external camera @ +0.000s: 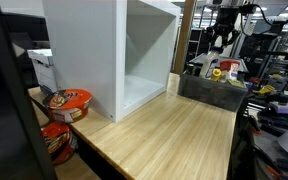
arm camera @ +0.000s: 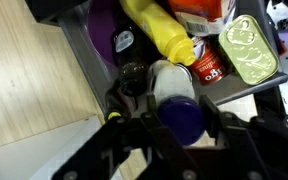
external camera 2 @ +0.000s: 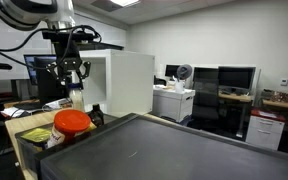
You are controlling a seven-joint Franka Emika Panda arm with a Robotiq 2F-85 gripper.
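My gripper is shut on a white bottle [arm camera: 168, 80] with a purple cap [arm camera: 181, 119]; its fingers stand on either side of the cap. Under it lies the grey bin [external camera: 212, 93], which holds several bottles and cans. In exterior view 2 the pale bottle [external camera 2: 76, 98] hangs upright below the gripper [external camera 2: 75, 80], over the bin's contents. Whether its base still touches anything in the bin cannot be made out.
Beside the bottle are a yellow bottle [arm camera: 162, 28], a red can [arm camera: 208, 62], a gold-lidded tin [arm camera: 249, 48] and a dark bottle [arm camera: 134, 78]. A white open-fronted cabinet [external camera: 94, 55] stands on the wooden table [external camera: 164, 140]. Red tubs [external camera: 67, 102] sit at the left.
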